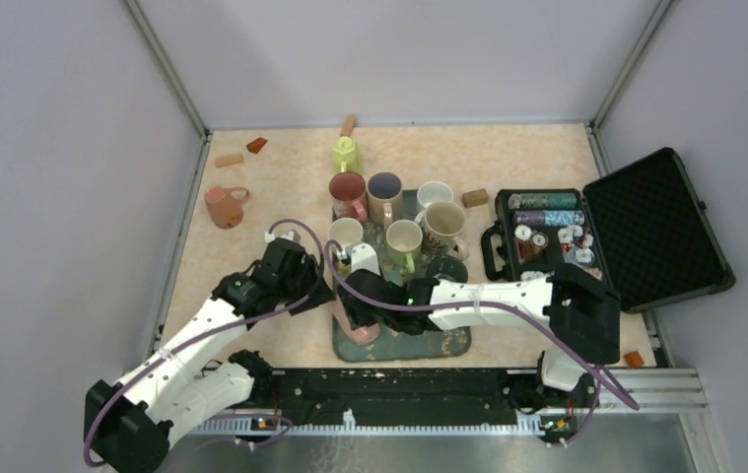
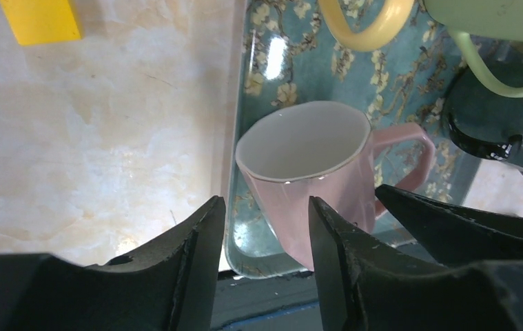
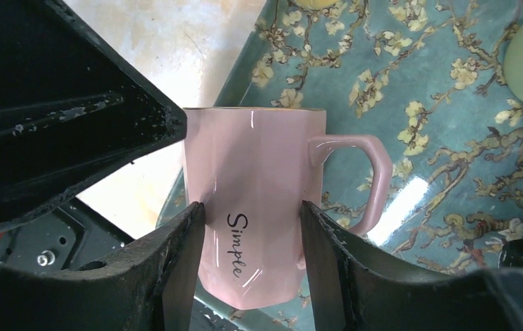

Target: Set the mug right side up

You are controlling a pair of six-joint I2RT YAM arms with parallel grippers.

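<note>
The pink mug (image 3: 251,193), marked "Simple", lies on its side near the front left of the patterned tray (image 1: 414,345). Its white opening shows in the left wrist view, its handle to the right. My right gripper is over it with fingers part open on either side of its body; whether they touch is hard to tell. My left gripper hangs above and left of the mug, fingers apart, the near one in front of the mug's body in that view.
Several upright mugs (image 1: 404,236) crowd the tray's back. A black case (image 1: 655,227) stands open at right; a peach jug (image 1: 224,205) and a yellow block (image 2: 45,21) are on the left. The left table is fairly clear.
</note>
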